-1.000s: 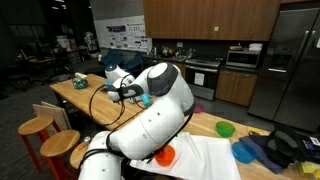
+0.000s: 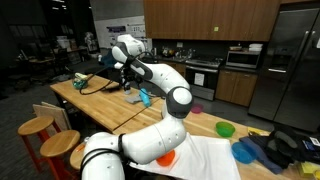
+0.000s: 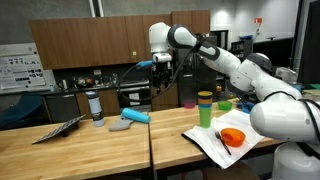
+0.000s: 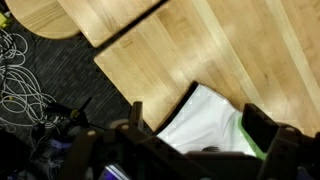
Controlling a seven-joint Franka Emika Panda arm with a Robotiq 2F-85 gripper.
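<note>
High over the wooden table point(image 3: 60, 155), my gripper stands open, its two fingers wide apart with nothing between them. In the wrist view, bare wood, a table edge and a corner of the white cloth point(image 4: 200, 122) lie below. On that cloth, in the second exterior view, are an orange bowl point(image 3: 232, 137) and a stack of green and yellow cups point(image 3: 205, 110). Farther back on the table are a blue item point(image 3: 137, 116), a grey cloth point(image 3: 120, 126) and a pale canister point(image 3: 94, 106).
A green bowl point(image 2: 225, 129) and a blue bowl point(image 2: 244, 152) sit toward the right, near dark items point(image 2: 284, 148). Wooden stools point(image 2: 39, 126) stand beside the table. The table's near left part is largely clear in the second exterior view.
The arm has risen, carrying the gripper up and away from the tabletop and slightly to the right in the first exterior view. The tabletop objects look unmoved.
</note>
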